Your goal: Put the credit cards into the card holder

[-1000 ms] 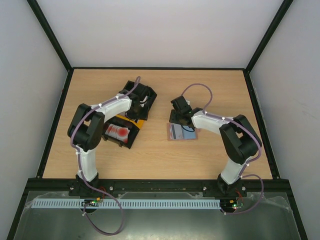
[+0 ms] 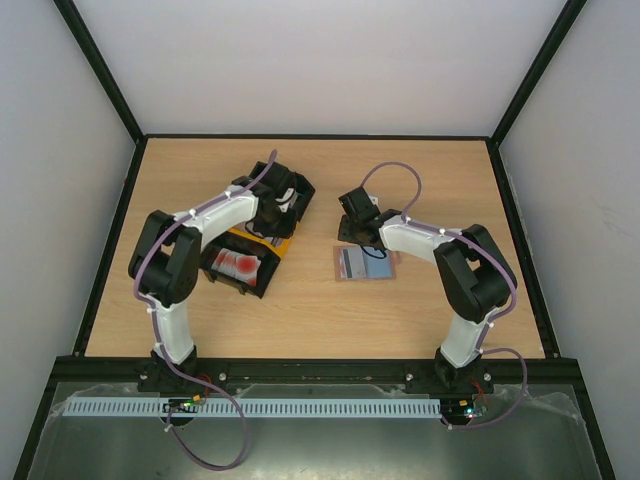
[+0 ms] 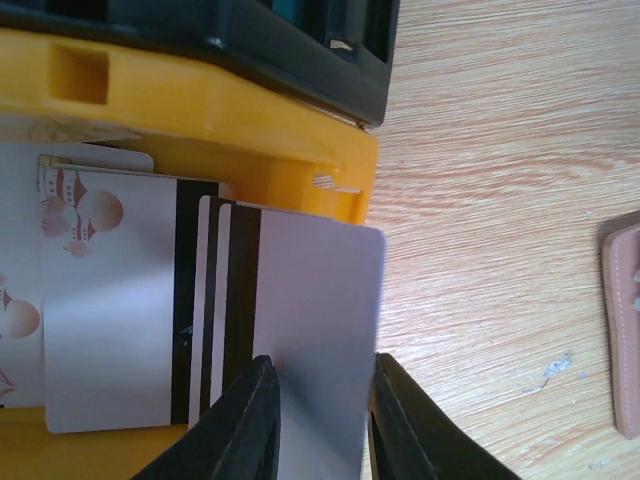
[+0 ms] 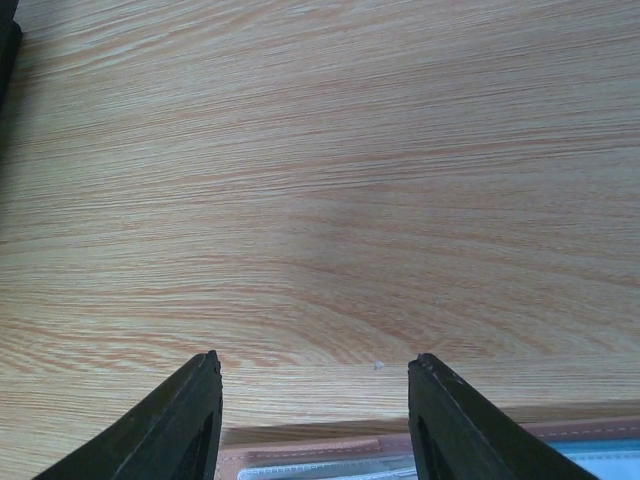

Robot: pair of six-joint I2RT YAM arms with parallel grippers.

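Note:
White cards with dark stripes (image 3: pixel 110 300) lie in a yellow compartment (image 3: pixel 190 90) of the organizer. My left gripper is over them, part open, with the rightmost card (image 3: pixel 310 290) rising between or just behind its fingertips; whether it grips the card I cannot tell. The pink card holder (image 2: pixel 365 275) with pale sleeves lies right of the organizer, beneath my right gripper, which is open and empty at the holder's far edge.
The black organizer (image 2: pixel 255 285) has another tray below with red-and-white contents. Bare table (image 2: pixel 320 320) lies in front and behind; wood shows between organizer and holder.
My left arm has shifted slightly left and toward the front edge. The right arm has moved very slightly since a second ago and is still over the holder's far edge.

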